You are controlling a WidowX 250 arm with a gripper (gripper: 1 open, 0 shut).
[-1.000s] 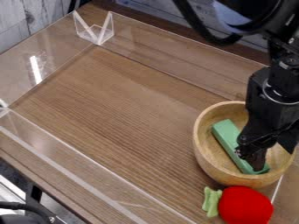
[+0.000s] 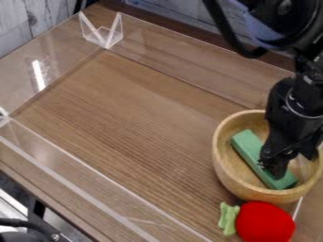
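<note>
My black gripper (image 2: 282, 151) reaches down from the upper right into a light wooden bowl (image 2: 229, 170) at the right of the table, its fingers over the right part of a green rectangular block (image 2: 248, 148) lying inside. The dark fingers overlap, so how far apart they are and whether they touch the block cannot be made out.
A red object with a green top (image 2: 263, 223) sits just below the bowl at the table's front right. Clear plastic brackets stand at the left and upper-left edges. The wooden table (image 2: 113, 113) is bare across its middle and left.
</note>
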